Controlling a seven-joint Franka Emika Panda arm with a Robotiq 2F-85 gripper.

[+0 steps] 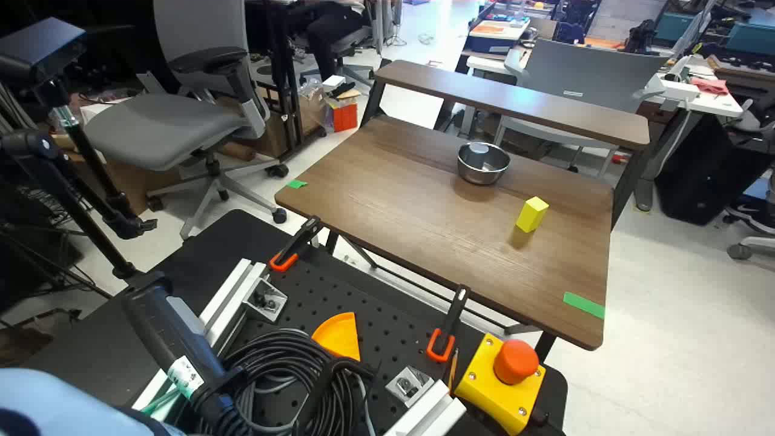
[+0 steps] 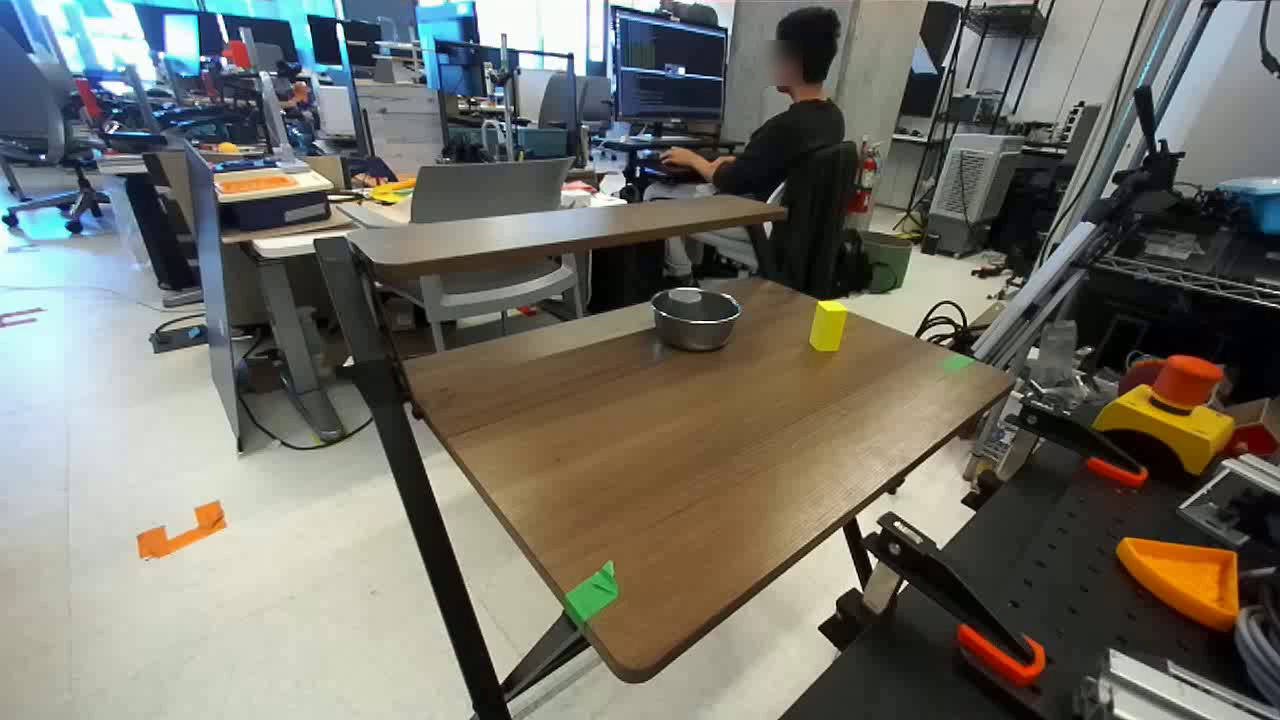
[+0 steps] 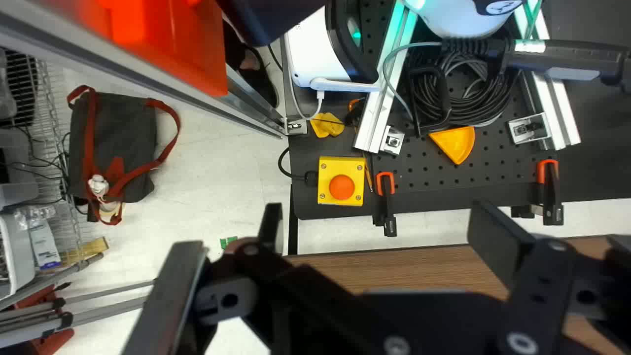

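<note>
On the brown table (image 1: 407, 189) a yellow block (image 1: 532, 214) stands upright, with a steel bowl (image 1: 482, 163) to its left and farther back. Something pale and rounded shows at the bowl's inner wall; what it is I cannot tell. From the opposite side, the other exterior view has the bowl (image 2: 696, 320) left of the yellow block (image 2: 828, 325), the two clearly apart. Only the wrist view has my gripper, its fingers spread wide and nothing between them. Below it are the near edge of the table and the black bench; neither block nor bowl appears there.
A raised shelf (image 1: 508, 102) runs along the table's far side. The black pegboard bench (image 3: 426, 195) holds a yellow box with a red button (image 3: 341, 187), a coiled cable (image 3: 461, 94), an orange wedge (image 3: 455, 143) and clamps. Much of the tabletop is bare.
</note>
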